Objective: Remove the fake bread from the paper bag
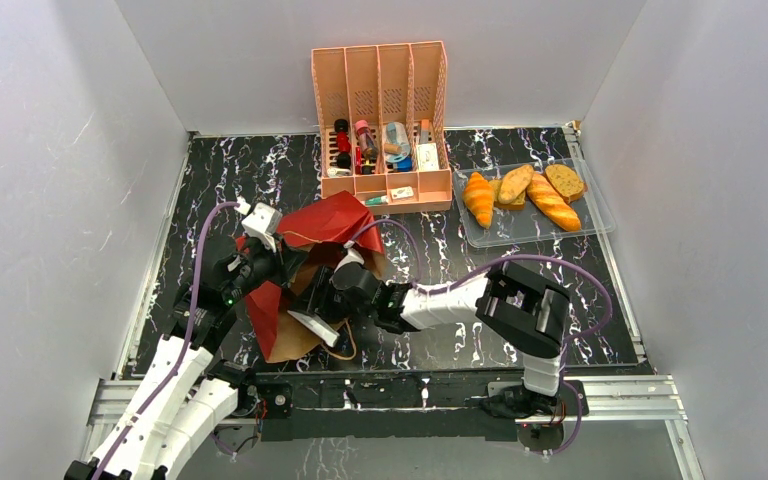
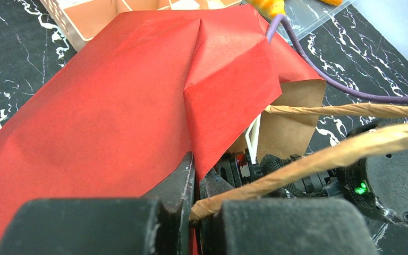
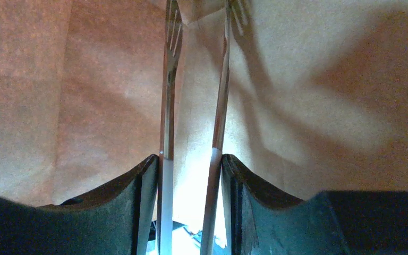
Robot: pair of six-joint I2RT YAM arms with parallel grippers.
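Note:
The paper bag (image 1: 336,215) lies on its side, red outside and brown inside, its mouth toward the right arm. My left gripper is shut on the bag's red paper near its rim, and a twisted handle (image 2: 319,159) crosses in front. From the right, my right gripper reaches into the mouth. Its fingers stand open, a thin metal fork (image 3: 169,101) along each finger, with bare brown paper in the gap. No bread shows inside. On the clear tray (image 1: 505,238) lie a croissant (image 1: 478,200), a baguette (image 1: 552,202) and several other pieces.
An orange divided rack (image 1: 379,80) with bottles and small packs stands at the back centre, just behind the bag. Bare black marbled table (image 1: 440,245) lies between bag and tray. A purple cable (image 1: 600,285) runs along the right arm.

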